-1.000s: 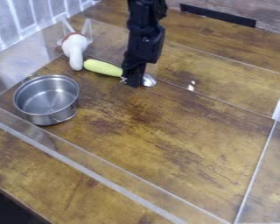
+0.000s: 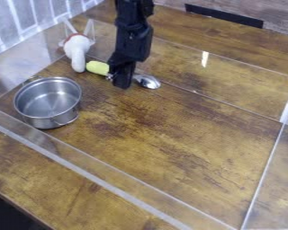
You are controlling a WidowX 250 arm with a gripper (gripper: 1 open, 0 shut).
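My black gripper (image 2: 122,79) hangs down from the top of the view over a spoon with a yellow-green handle (image 2: 97,67) and a silver head (image 2: 147,81), lying on the wooden table. The gripper is shut, its tips low beside the spoon and covering part of it; I cannot make out anything held between them. A steel pot (image 2: 48,102) stands at the left, in front of the spoon. A white plush toy (image 2: 76,51) lies behind the pot, left of the spoon handle.
Clear panels border the wooden table (image 2: 194,153) at the left, back and right. The middle and front right of the table are bare.
The gripper has shifted slightly left over the spoon, and more of the spoon's silver head shows to its right.
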